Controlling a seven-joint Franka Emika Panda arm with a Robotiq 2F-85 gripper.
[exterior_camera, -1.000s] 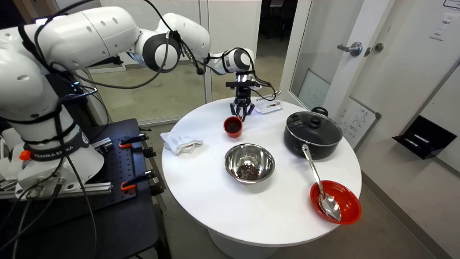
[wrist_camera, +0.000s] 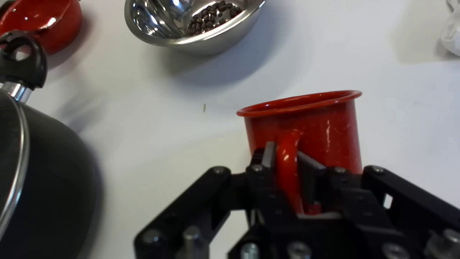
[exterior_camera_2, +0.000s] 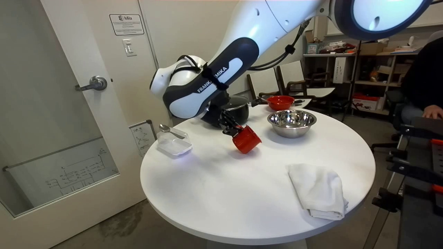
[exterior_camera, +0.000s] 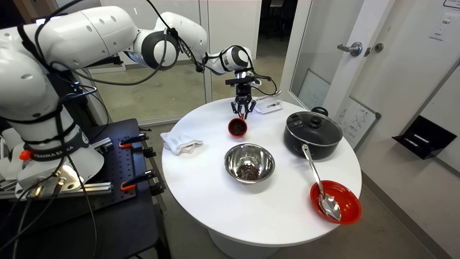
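Observation:
My gripper is shut on the handle [wrist_camera: 287, 157] of a red mug, one finger on either side of it. The mug [exterior_camera_2: 246, 139] tips toward the steel bowl in exterior view 2, its base just above or touching the table; I cannot tell which. Dark contents, like beans, show inside the mug [exterior_camera: 237, 127] in exterior view 1. In front of it stands the steel bowl [exterior_camera: 233, 157], apart from the mug, with dark beans [exterior_camera: 248, 172] gathered on its bottom.
A lidded black pot [exterior_camera: 313, 129] stands to the right in exterior view 1. In front of it, a red bowl [exterior_camera: 351, 207] holds a large spoon [exterior_camera: 330, 206]. A white cloth [exterior_camera_2: 317, 190] and a clear tray [exterior_camera_2: 174, 143] lie near the table's edges.
In exterior view 1 the mug has shifted slightly right, and its opening now faces the camera more. The wrist has turned a little; bowl and beans look the same.

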